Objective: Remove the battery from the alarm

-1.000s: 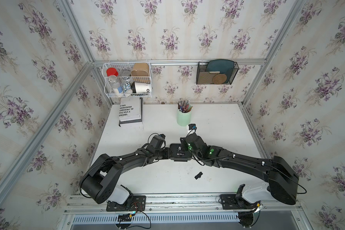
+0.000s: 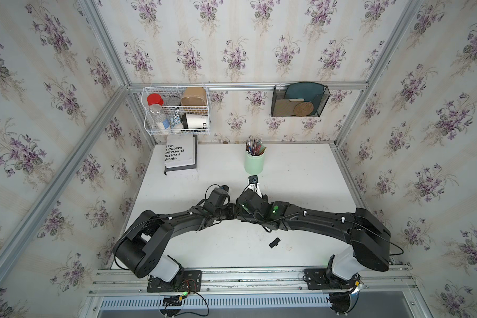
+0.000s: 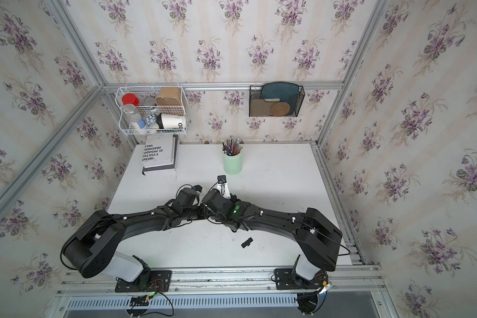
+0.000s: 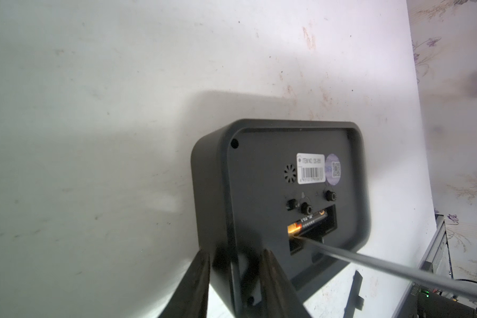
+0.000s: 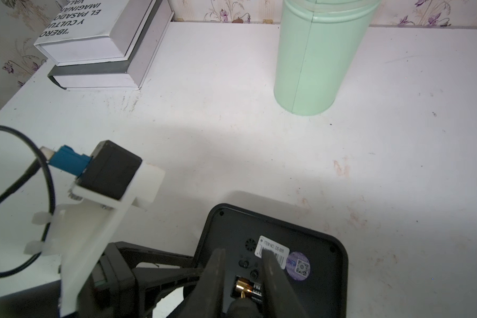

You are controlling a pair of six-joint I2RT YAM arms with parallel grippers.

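The black alarm (image 4: 265, 175) lies back upward, its battery compartment uncovered with the battery (image 4: 310, 222) inside. My left gripper is at the alarm's end, fingers apart around its edge; whether they grip it is unclear. My right gripper is over the alarm, shut on a slim metal tool (image 4: 365, 257), whose tip is at the battery's end. The tool's handle is largely hidden between the right fingers. In both top views the arms hide most of the alarm.
A small black piece (image 2: 274, 242), apparently the cover, lies on the front of the table (image 2: 312, 175). A green pen cup (image 2: 254, 163) stands behind the arms, books (image 2: 180, 153) at back left. The table's right rear is clear.
My right gripper has moved left over the alarm with the tool, covering it in the top left view. The left arm has barely moved.
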